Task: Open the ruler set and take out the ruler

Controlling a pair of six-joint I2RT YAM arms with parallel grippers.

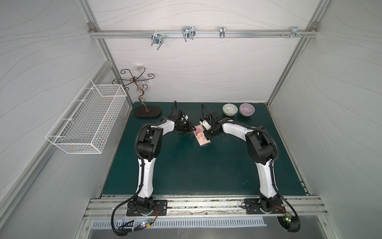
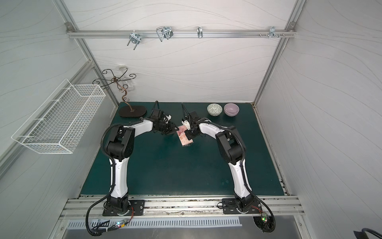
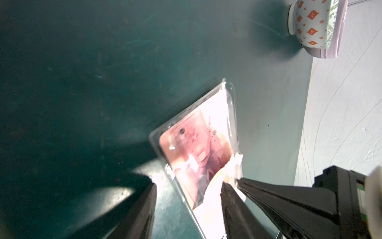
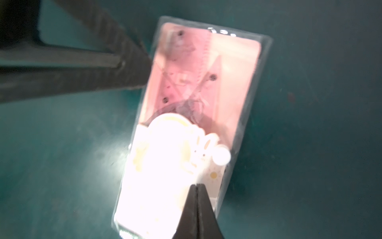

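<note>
The ruler set [image 4: 191, 75], a clear-edged flat pouch with pink rulers and a white printed card, lies at the table's middle. My left gripper is part open at the pouch's side, its fingertips apart and low beside it in the left wrist view. My right gripper is shut, its tips over the white lower part of the pouch, with nothing seen between them. Glare hides detail on that white part, and I cannot tell whether either gripper touches the pouch.
A patterned bowl [image 1: 229, 109] and a lilac bowl [image 1: 247, 110] stand at the back right. A metal stand [image 1: 147, 112] is at the back left; a wire basket [image 1: 85, 119] hangs on the left. The front of the table is clear.
</note>
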